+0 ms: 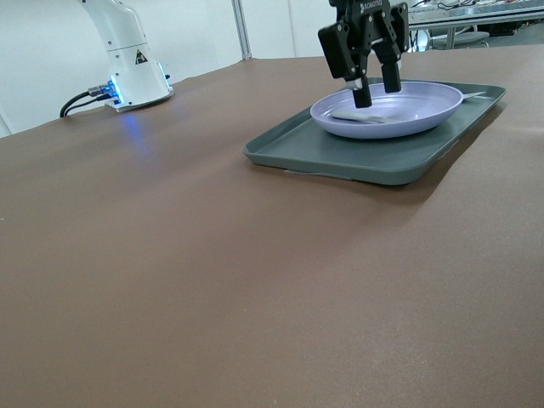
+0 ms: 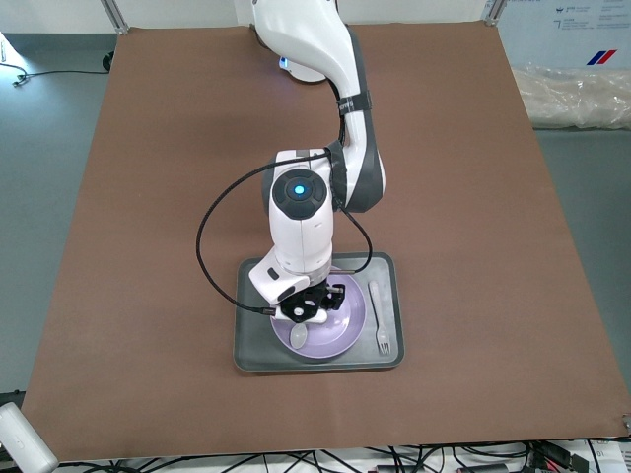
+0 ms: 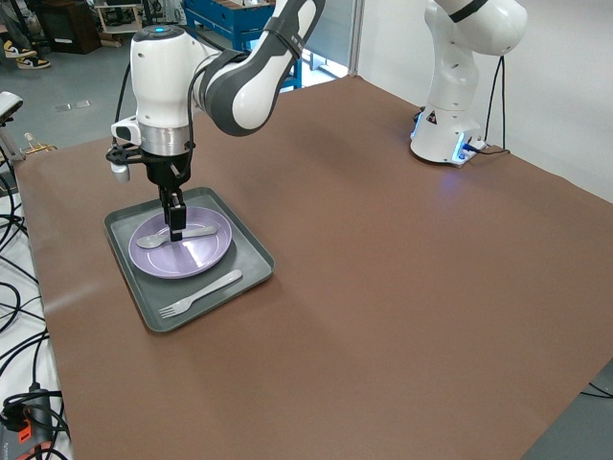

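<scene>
A grey-green tray holds a lilac plate with a pale spoon lying on it, and a pale fork beside the plate on the tray. My gripper hangs low over the plate. In the top view it stands open, its two black fingers apart with nothing seen between them, the spoon just below. In the left view the arm hides the fingertips.
The brown table is mostly clear around the tray. My own white arm base stands at the table's edge. Cables run along the near edge.
</scene>
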